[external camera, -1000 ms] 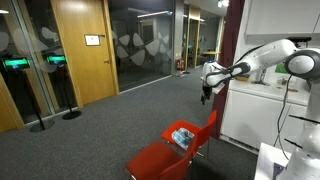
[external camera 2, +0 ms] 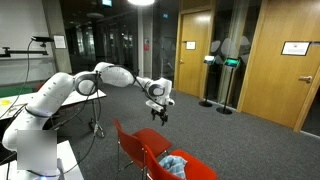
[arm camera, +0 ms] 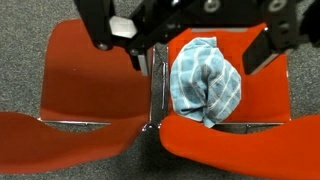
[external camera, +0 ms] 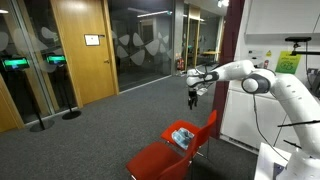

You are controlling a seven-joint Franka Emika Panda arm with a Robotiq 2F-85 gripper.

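Note:
A crumpled pale blue checked cloth (arm camera: 206, 82) lies on the red seat at the right of the wrist view. It also shows as a light patch of cloth (external camera: 182, 137) on the farther chair in exterior view 1, and low in exterior view 2. My gripper is open, its dark fingers wide apart on either side of the view with nothing held. Seen from outside, the gripper (external camera: 194, 101) hangs in the air well above the chairs, clear of the cloth.
Two red chairs stand side by side; the seat without cloth (arm camera: 88, 75) is bare, and the backrests (arm camera: 235, 148) rise along one side. A white cabinet (external camera: 240, 115) stands behind the arm. Open carpet (external camera: 90, 140) spreads beyond the chairs.
In exterior view 1 the arm has stretched leftward, carrying the gripper left and slightly lower toward the chairs. The chairs and cloth look unmoved.

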